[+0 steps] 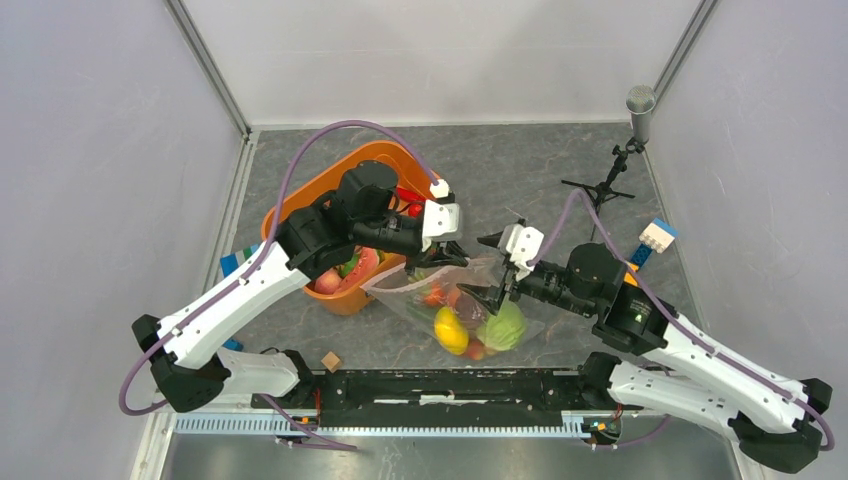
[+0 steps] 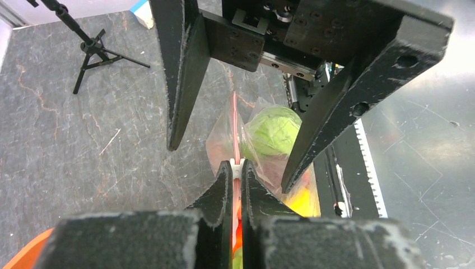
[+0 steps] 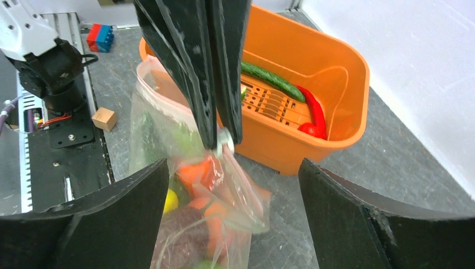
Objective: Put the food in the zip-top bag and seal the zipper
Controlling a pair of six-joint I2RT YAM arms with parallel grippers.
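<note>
The clear zip top bag (image 1: 405,289) hangs in front of the orange basket, with a green cabbage (image 1: 503,325), a yellow food piece (image 1: 451,331) and other food inside. My left gripper is shut on the bag's white zipper slider (image 2: 237,170); the pink zipper strip runs through it. On the slider's left the bag's mouth (image 3: 162,100) gapes. Around the bag's right part, close beside the left fingertips, my right gripper (image 1: 478,265) stands open. Its two fingers (image 2: 178,120) are apart, one on each side of the zipper line.
Behind the bag is the orange basket (image 3: 330,67), still holding a cucumber (image 3: 273,82), a red pepper (image 3: 313,112) and other food. A microphone stand (image 1: 606,185) and toy blocks (image 1: 657,235) occupy the right. A wooden cube (image 1: 331,361) lies near the front rail.
</note>
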